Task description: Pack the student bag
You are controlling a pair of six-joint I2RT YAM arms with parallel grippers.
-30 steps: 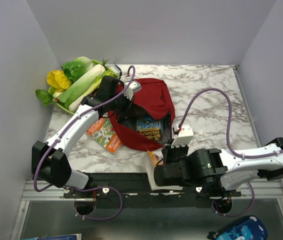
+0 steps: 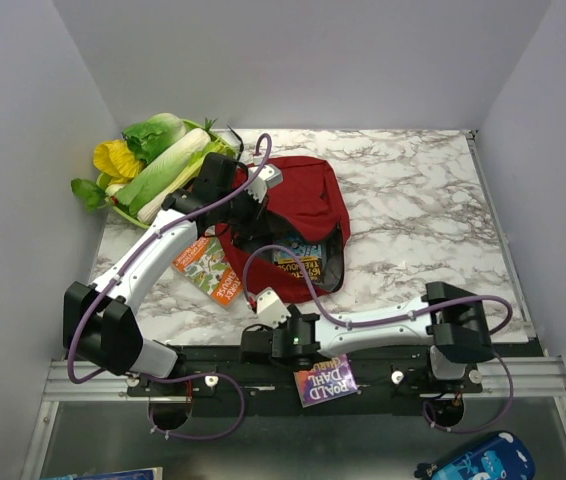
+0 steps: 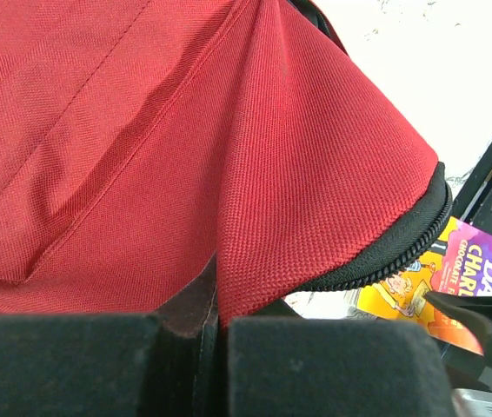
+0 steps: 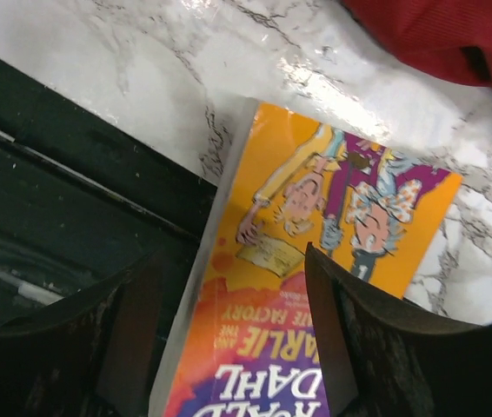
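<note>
The red student bag [image 2: 308,190] lies on the marble table, its dark mouth open toward the front, with a treehouse book [image 2: 301,262] inside. My left gripper is shut on the bag's red fabric [image 3: 307,165], beside its black zipper edge. An orange and purple Roald Dahl book [image 2: 326,382] rests cover up across the table's front edge. Above that book, my right gripper stands open, the cover [image 4: 315,234] showing between and beyond its fingers. From the top, the right arm hides the book's upper part.
Another book [image 2: 208,272] lies on the table left of the bag. A basket of vegetables [image 2: 163,165] stands at the back left. The blue pouch [image 2: 483,460] is at the front right, off the table. Bare marble [image 2: 413,210] spreads right of the bag.
The right gripper has moved left and over the Roald Dahl book. A second ago that book looked tilted and pale under the gripper; now it lies flat, cover up. The left arm stays put.
</note>
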